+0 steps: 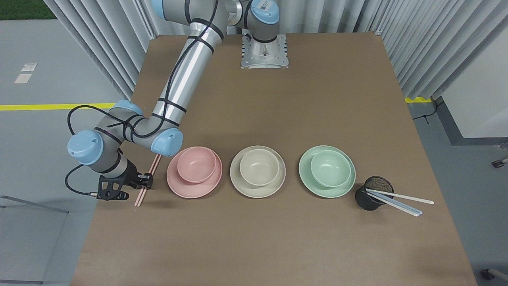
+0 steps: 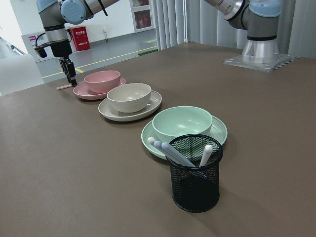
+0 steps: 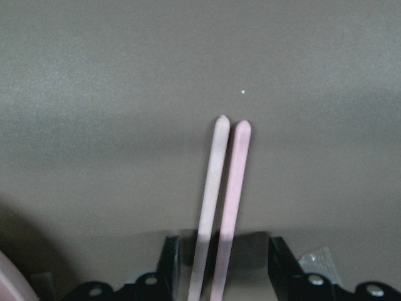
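Two pink chopsticks (image 1: 141, 196) (image 3: 234, 182) lie side by side on the table, left of a pink bowl (image 1: 196, 163) on its pink plate (image 1: 188, 190). My gripper (image 2: 72, 81) is down over the chopsticks at table level, open, with both chopsticks lying between its fingers in the wrist view, apart from each finger.
To the right stand a cream bowl (image 1: 259, 167) on a cream plate and a green bowl (image 1: 330, 167) on a green plate. A black mesh holder (image 2: 194, 192) with several light chopsticks is at far right. The table's front and back are clear.
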